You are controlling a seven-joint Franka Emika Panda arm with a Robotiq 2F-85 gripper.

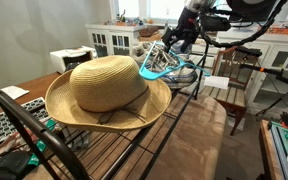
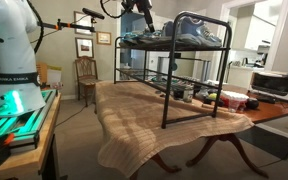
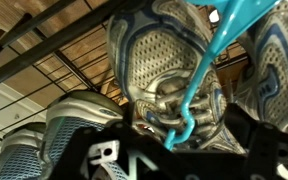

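A light-blue hanger [image 1: 158, 73] lies over the shoes at the far end of the rack, behind the straw hat. In the wrist view, the hanger's hook [image 3: 188, 122] shows below its wide blue body, over a grey shoe [image 3: 159, 60]. My gripper is open, its dark fingers on either side of the hook; whether they touch it I cannot tell. From exterior view 1, the gripper [image 1: 178, 44] points down above the hanger and shoes. Exterior view 2 has it [image 2: 150, 30] over the top of the rack.
The straw hat [image 1: 106, 88] sits on the near part of the black metal rack [image 2: 165, 88]. More grey shoes [image 2: 192, 32] crowd the top shelf. A brown cloth [image 2: 144, 130] covers the table in front. Chairs [image 1: 228, 82] stand beyond.
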